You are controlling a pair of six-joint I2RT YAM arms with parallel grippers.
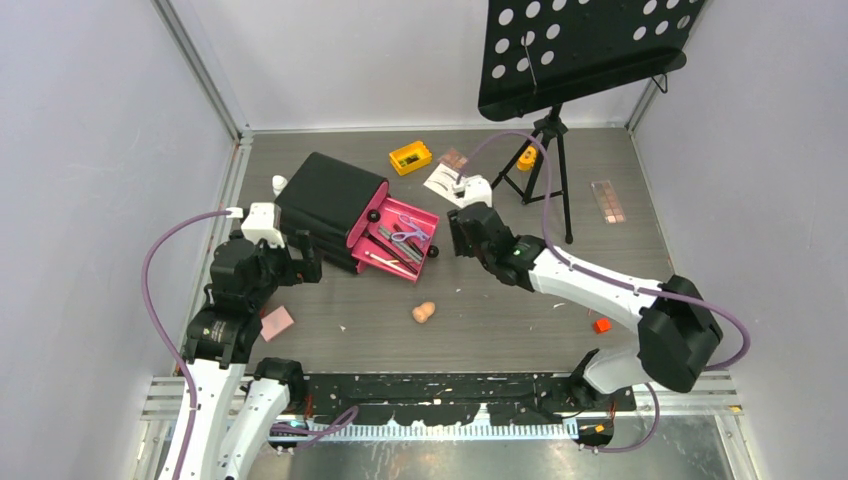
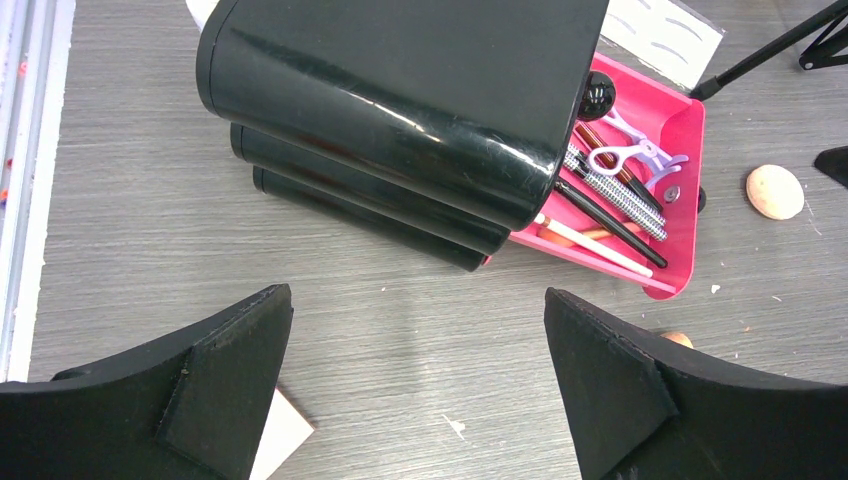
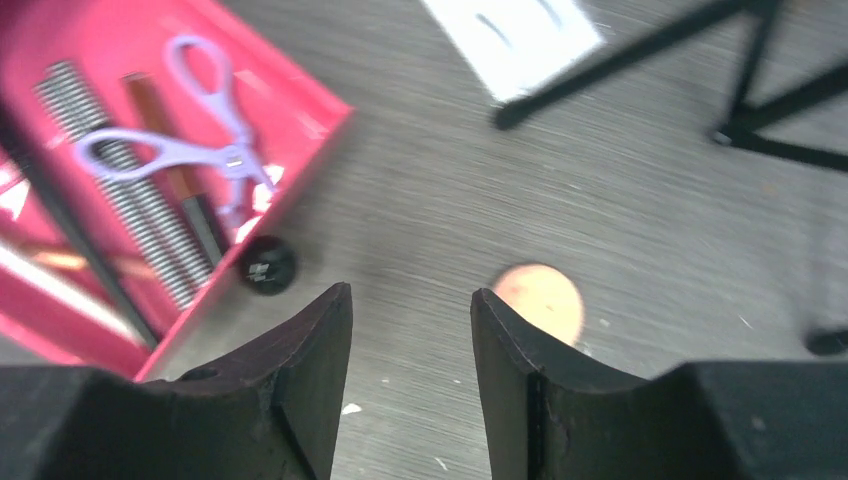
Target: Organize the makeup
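A black organizer (image 1: 327, 192) stands with its pink drawer (image 1: 372, 264) out, holding purple scissors (image 2: 620, 155), brushes and pencils. A round peach puff (image 3: 537, 300) lies on the table under my right gripper, which hangs right of the drawer, fingers apart and nothing visible between them. My left gripper stands open and empty at the left, near a pink square sponge (image 1: 276, 322). An egg-shaped tan sponge (image 1: 423, 312) lies below the drawer.
A black music stand (image 1: 563, 170) stands at the back right. A yellow box (image 1: 410, 155), a white sheet (image 2: 675, 40) and a palette (image 1: 608, 200) lie around. The front middle of the table is largely clear.
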